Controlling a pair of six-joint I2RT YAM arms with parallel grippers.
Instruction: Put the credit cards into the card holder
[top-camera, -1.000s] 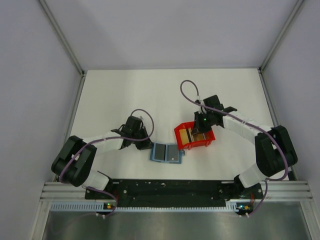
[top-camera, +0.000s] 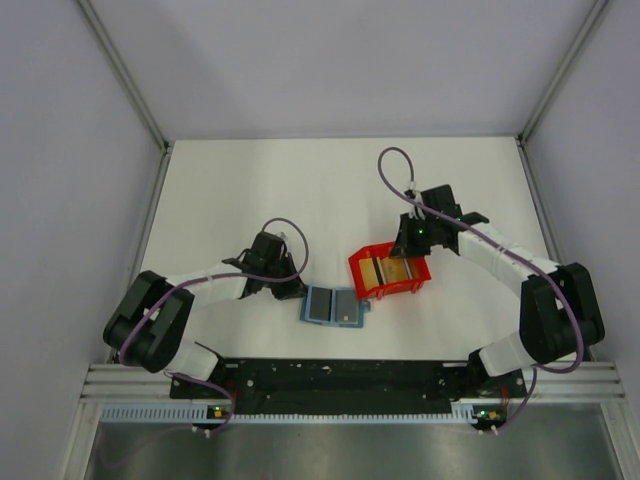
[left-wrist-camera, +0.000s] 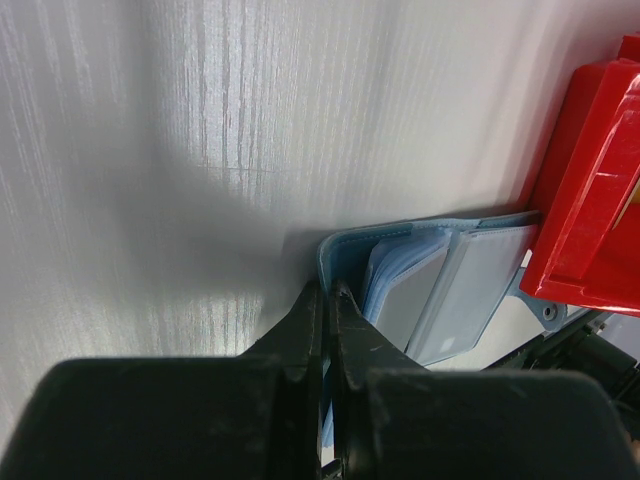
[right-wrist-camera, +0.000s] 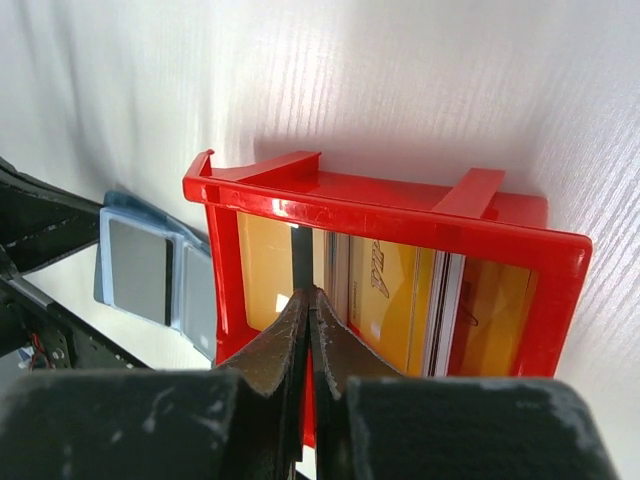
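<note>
The blue card holder (top-camera: 345, 306) lies open on the table, its clear pockets (left-wrist-camera: 485, 270) showing in the left wrist view. At its left edge, my left gripper is shut on the thin blue border. To the right, a red tray (top-camera: 358, 272) holds several credit cards standing in a row: a gold card (right-wrist-camera: 264, 262), a dark-edged card (right-wrist-camera: 303, 258) and another gold card (right-wrist-camera: 384, 290) among them. My right gripper is over the tray, shut, and nothing shows between its fingers. The tips overlap the dark edge in view; contact cannot be judged.
The tray stands right against the holder's right side, leaving little room between them. Bare white table (top-camera: 240, 180) stretches behind both arms. Cables (top-camera: 398, 152) loop above each gripper.
My right gripper and its cable have shifted slightly to the right over the tray. The left arm, the holder and the tray stay where they were.
</note>
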